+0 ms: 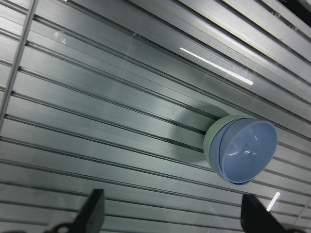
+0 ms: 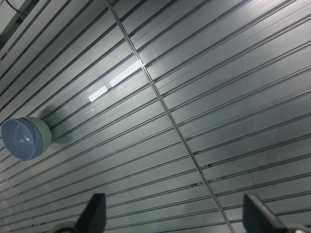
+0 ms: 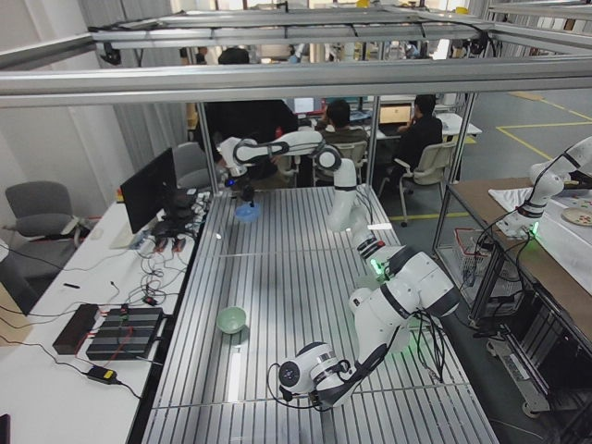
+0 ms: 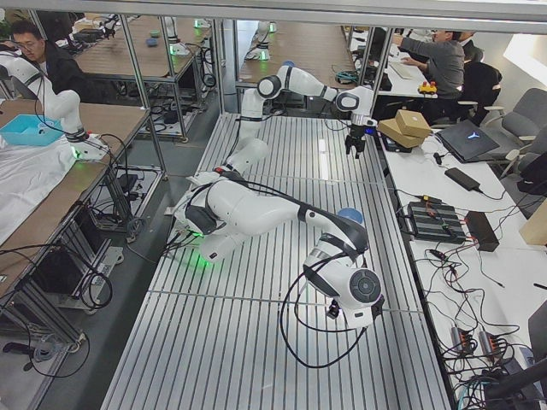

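In the left wrist view, nested bowls, blue bowls within a pale green bowl, sit right of centre on the slatted table. My left gripper is open above the table, nothing between its fingers. The same stack lies at the left in the right wrist view, where my right gripper is also open and empty. In the camera left view, the pale green bowl stands left of centre.
The slatted table is largely clear. A desk with electronics and cables runs along one side, a wooden table along the other. Metal frame posts rise at the edges, and cables loop from the arms.
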